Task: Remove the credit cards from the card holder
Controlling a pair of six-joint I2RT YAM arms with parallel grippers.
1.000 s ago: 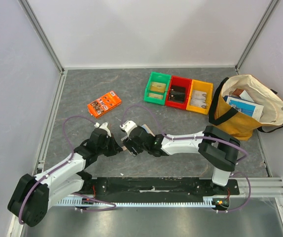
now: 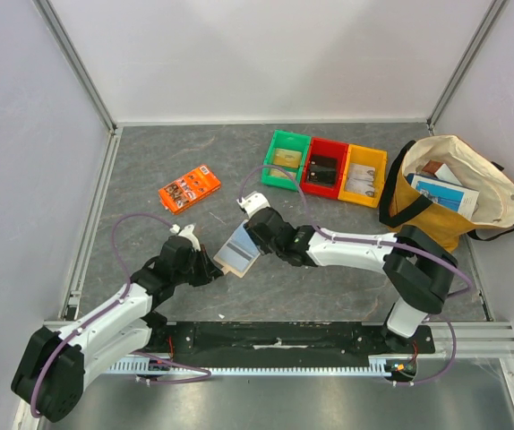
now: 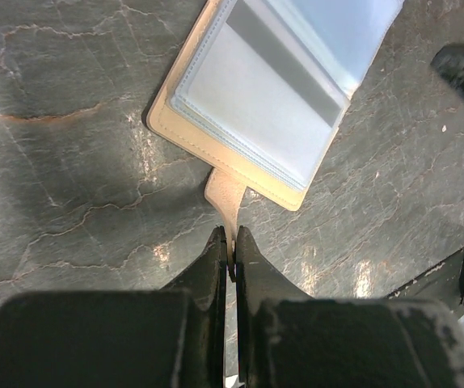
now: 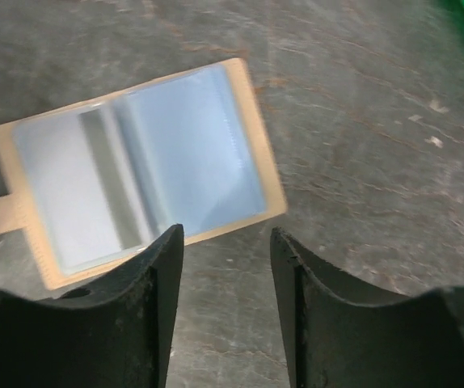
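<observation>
The card holder [image 2: 239,249] lies open on the grey table, a tan cover with clear, pale sleeves, also seen in the right wrist view [image 4: 191,145]. Whether cards sit in the sleeves I cannot tell. My left gripper is shut on the holder's tan strap at its near edge. My right gripper is part open above the table beside the holder, with nothing seen between its fingers.
An orange pack [image 2: 190,186] lies at the back left. Green [image 2: 277,181], red [image 2: 322,190] and yellow [image 2: 363,195] bins stand at the back, a yellow bag [image 2: 418,215] at the right.
My right arm has moved back and to the right, uncovering the holder in the top view. My left gripper has barely shifted.
</observation>
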